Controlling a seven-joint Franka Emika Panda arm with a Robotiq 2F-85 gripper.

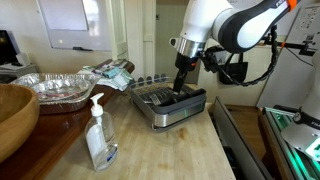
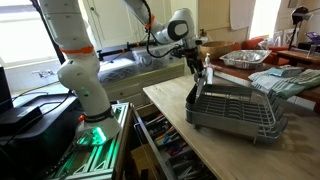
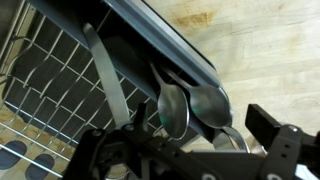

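Note:
In the wrist view my open gripper is over the cutlery holder of a grey dish rack, its dark fingers spread apart. Two metal spoons, one spoon and a second spoon, lie side by side in the holder, seen between and just beyond the fingertips. A knife leans farther left. Part of another shiny utensil shows near the right finger. From outside, the gripper hangs above the front of the dish rack; the same rack appears from the other side. Whether the fingers touch a spoon, I cannot tell.
A drawer with utensils stands open beside the counter. A soap bottle, a foil tray and a wooden bowl stand left of the rack. A folded cloth lies behind. Bare wooden counter stretches in front.

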